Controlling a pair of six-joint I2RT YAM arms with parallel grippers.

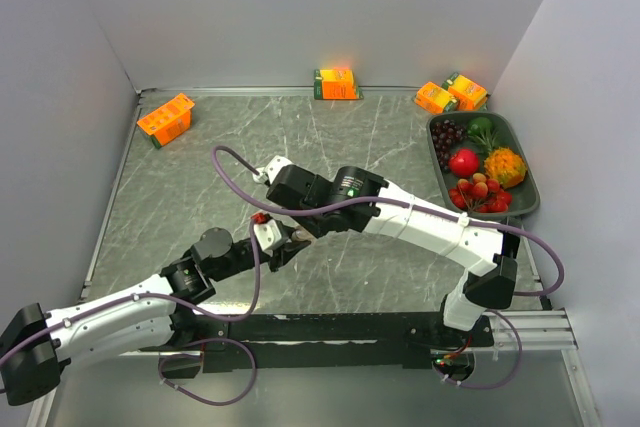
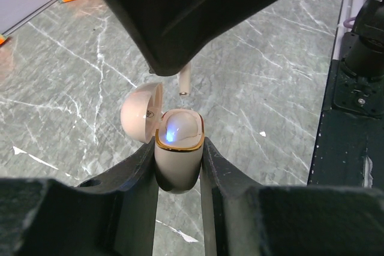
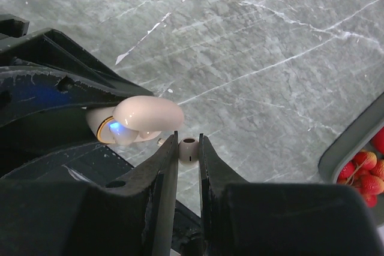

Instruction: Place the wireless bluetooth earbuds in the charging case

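The charging case (image 2: 179, 159), cream with a gold rim and blue light, is held by my left gripper, shut on it; its lid (image 2: 139, 112) stands open. In the right wrist view the case (image 3: 105, 125) and lid (image 3: 147, 113) appear at left. My right gripper is shut on a small cream earbud (image 3: 188, 149), just beside the case. In the left wrist view a pale earbud stem (image 2: 184, 79) hangs above the case, under the dark right gripper. In the top view both grippers meet at centre, largely hidden by the right arm.
A fruit tray (image 1: 444, 167) stands on the right. Orange boxes (image 1: 165, 120) lie at the back left, back middle and back right. The grey marble table (image 1: 190, 197) is otherwise mostly clear around the arms.
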